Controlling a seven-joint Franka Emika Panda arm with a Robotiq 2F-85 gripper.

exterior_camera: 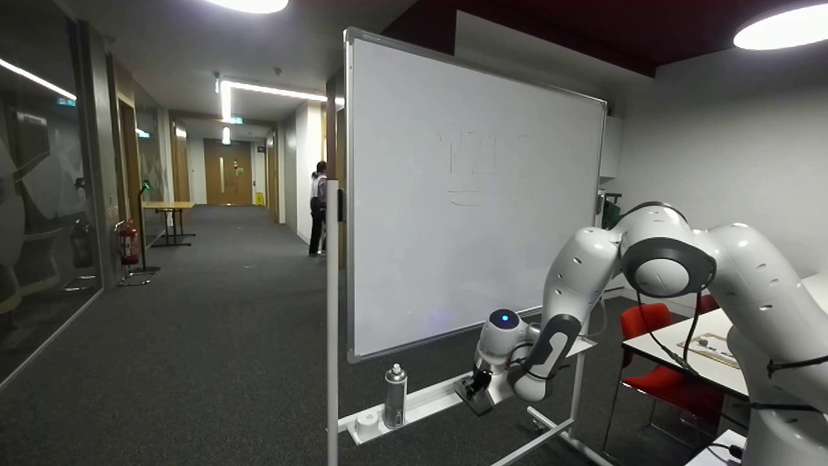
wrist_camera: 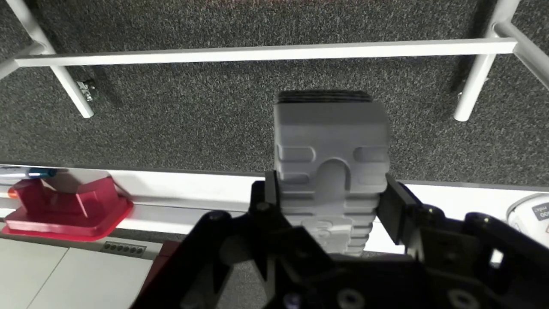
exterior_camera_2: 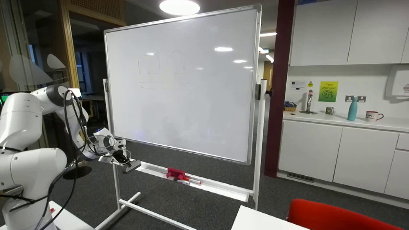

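My gripper is shut on a grey whiteboard eraser (wrist_camera: 332, 136), whose ribbed body fills the space between the black fingers. In exterior view 1 the eraser (exterior_camera: 475, 396) hangs tilted in front of the pen tray (exterior_camera: 435, 400), below the board's lower edge. Exterior view 2 has the same eraser (exterior_camera_2: 131, 166) near the tray's left end. The whiteboard (exterior_camera_2: 180, 99) carries faint pen strokes in its upper left part and two short lines beneath them. No contact shows between the eraser and the board.
A spray can (exterior_camera: 396, 397) and a white roll (exterior_camera: 367, 423) stand on the tray at one end. A red holder (exterior_camera_2: 175, 173) and markers (exterior_camera_2: 193, 180) lie along it. Red chairs (exterior_camera: 671, 388) and white tables stand close by. Free space lies before the board.
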